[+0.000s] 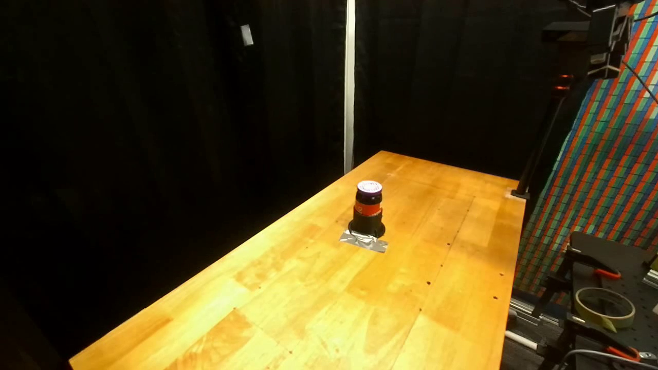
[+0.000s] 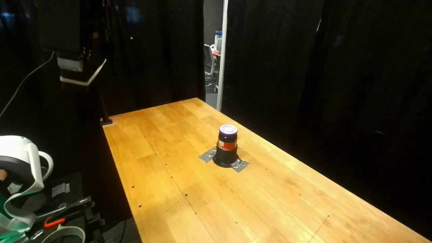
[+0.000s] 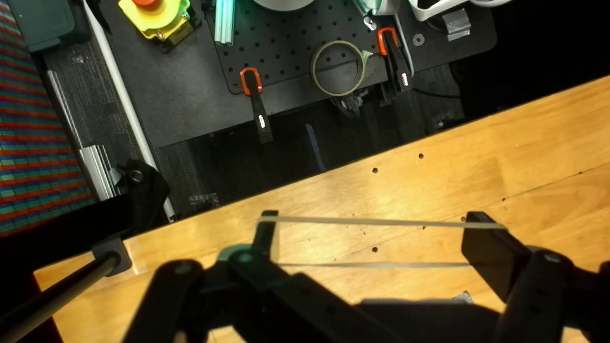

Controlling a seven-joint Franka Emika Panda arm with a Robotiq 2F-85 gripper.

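A dark jar with a white-and-purple lid and an orange-red label stands upright in a black holder, near the middle of the wooden table. Silver tape fixes the holder to the tabletop. High above the table's edge, my gripper is open; its black fingers are wide apart, with two pale bands stretched across them. Only tabletop shows beyond the bands, and nothing is held. In the wrist view the jar itself does not show.
A black side bench beside the table carries orange-tipped clamps, a tape roll and a yellow box with a red button. A black post rises at one table corner. Around the jar the tabletop is clear.
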